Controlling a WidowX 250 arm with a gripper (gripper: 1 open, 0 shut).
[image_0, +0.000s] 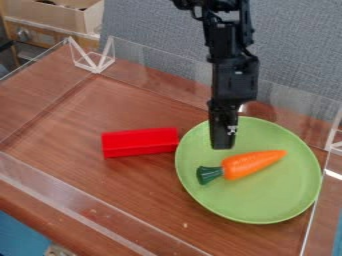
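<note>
A green plate (267, 205) sits on the right of the wooden table. On it lies an orange carrot (250, 163) with a dark green top pointing left. A red block (138, 142) lies on the wood just left of the plate. My black gripper (223, 138) hangs from above over the upper left of the plate, above the carrot, shut with nothing visible between its fingers.
Clear plastic walls edge the wooden table (80, 105), with white brackets at the corners. A grey padded wall stands behind, and a cardboard box (54, 18) is at the back left. The left of the table is clear.
</note>
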